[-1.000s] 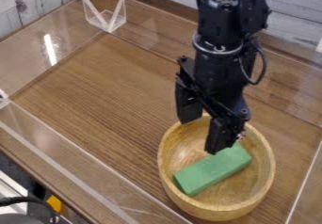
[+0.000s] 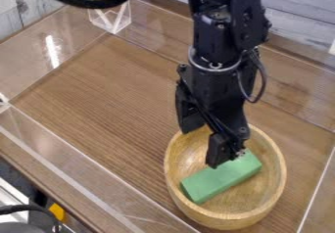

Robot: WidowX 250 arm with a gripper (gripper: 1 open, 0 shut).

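A black robot arm reaches down from the top into a wooden bowl point(image 2: 183, 203) at the lower right. A green block point(image 2: 220, 178) lies tilted diagonally inside the bowl. My open gripper point(image 2: 210, 139) hangs over the bowl's back part, just above and behind the block, with its lower finger near the block's upper end. Nothing shows held in it. The arm hides part of the bowl's back rim.
The wooden table point(image 2: 92, 100) is mostly clear to the left and behind. A clear plastic object point(image 2: 110, 12) stands at the back left. A white ledge runs along the back right.
The arm has shifted slightly, with the gripper staying over the bowl's back part. The bowl and green block look unmoved.
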